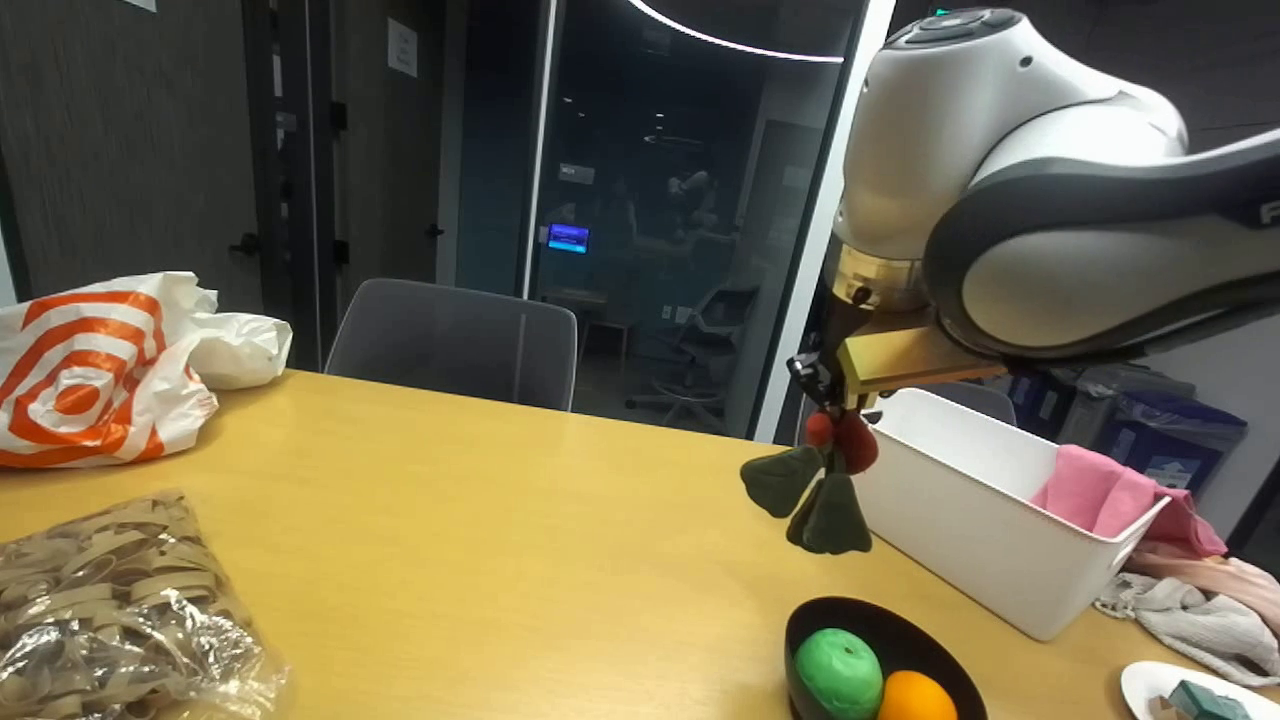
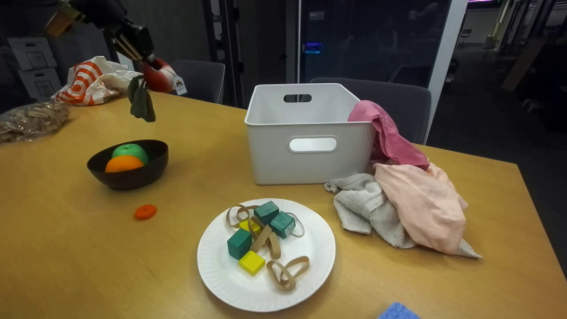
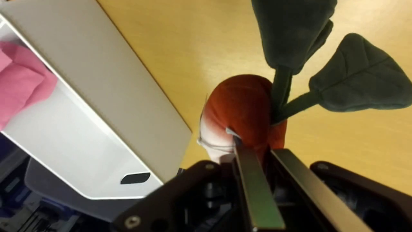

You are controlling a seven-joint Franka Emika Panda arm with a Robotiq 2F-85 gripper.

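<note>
A red and white plush thing (image 3: 241, 106) with dark green leaves (image 3: 295, 31) hangs in the air, pinched in my gripper. In the second exterior view the plush (image 2: 158, 77) is above and slightly beyond the black bowl (image 2: 127, 179), its leaves (image 2: 141, 101) dangling downward. The bowl holds a green fruit (image 2: 130, 152) and an orange one (image 2: 123, 163). In the first exterior view my gripper (image 1: 836, 402) stands high over the table, beside the white bin (image 1: 960, 516).
Pink cloth (image 2: 385, 130) drapes over the bin's right side. Grey (image 2: 366, 204) and peach cloths (image 2: 422, 204) lie beside it. A white plate (image 2: 218, 276) carries blocks and rubber bands. An orange disc (image 2: 145, 212) lies near the bowl. The table's middle (image 1: 516, 552) is clear.
</note>
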